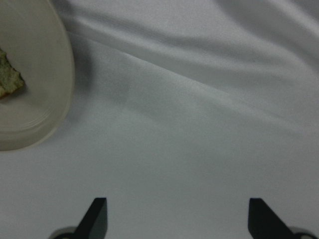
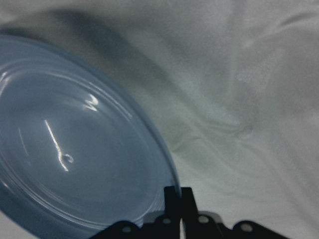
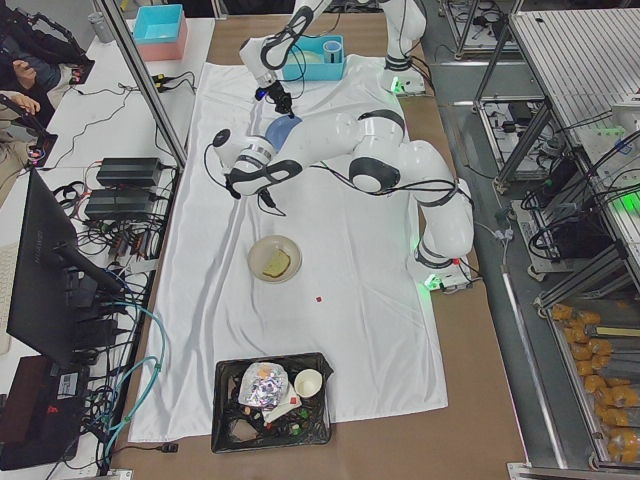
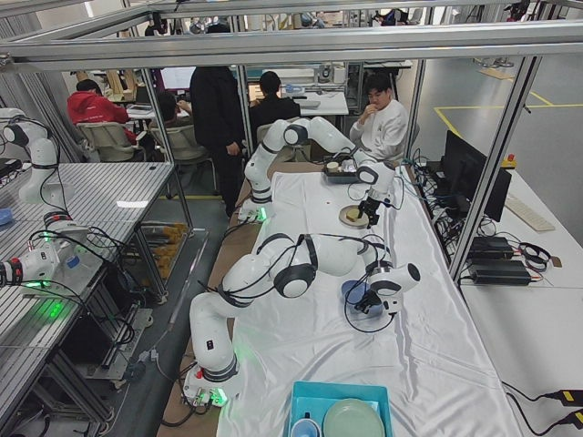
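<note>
A blue plate or shallow bowl [image 2: 75, 139] is held up above the white cloth, with my right gripper shut on its rim. In the camera right view it is at the middle of the table [image 4: 351, 291]. My left gripper is open above bare cloth, beside a beige plate [image 1: 40, 114] that holds a piece of bread or similar food [image 1: 9, 79]. In the camera left view the blue dish [image 3: 280, 128] is partly hidden behind the left arm.
A black tray [image 3: 320, 430] with a foil packet and a white cup stands at one end. A turquoise bin [image 4: 340, 390] with a green plate and a cup stands at the other. The cloth between has open room.
</note>
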